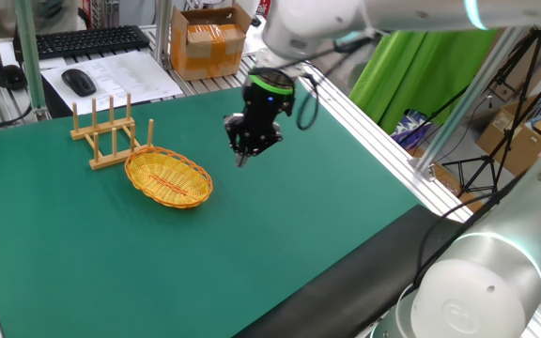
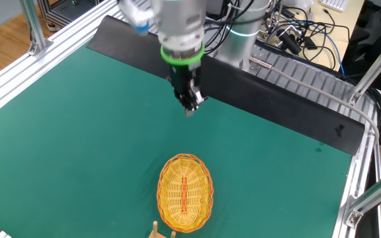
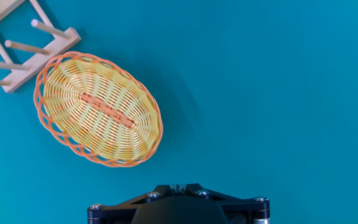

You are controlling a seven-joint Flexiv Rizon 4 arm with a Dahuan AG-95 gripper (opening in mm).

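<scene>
An oval yellow wicker basket (image 1: 168, 177) with an orange rim lies empty on the green table, its orange centre strip clear in the wrist view (image 3: 98, 109). Touching or almost touching one end of it is a light wooden peg rack (image 1: 111, 138) with upright pegs. My black gripper (image 1: 241, 161) hangs above the table, apart from the basket and on its robot-base side. Seen from the second exterior camera, the gripper (image 2: 189, 112) points downward. Its fingers look drawn together at the bottom of the wrist view, with nothing visible held.
Bare green tabletop (image 2: 78, 152) surrounds the basket on most sides. A black mat strip (image 2: 270, 109) runs along the robot-base edge. Beyond the far edge are a cardboard box (image 1: 207, 42), a mouse (image 1: 79, 82) and a keyboard (image 1: 83, 41).
</scene>
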